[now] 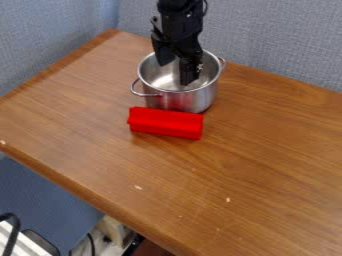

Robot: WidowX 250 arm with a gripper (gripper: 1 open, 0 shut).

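Observation:
A steel pot [181,98] with two loop handles stands on the wooden table toward the back. My black gripper [177,66] hangs from above over the pot, its fingers apart and reaching down inside the rim. I cannot see anything between them. A long red block [166,122] lies just in front of the pot.
The wooden table [254,180] is clear to the right and at the front. Its left edge drops to a blue floor, with cables at the lower left. Padded grey walls [281,35] stand behind and to the left.

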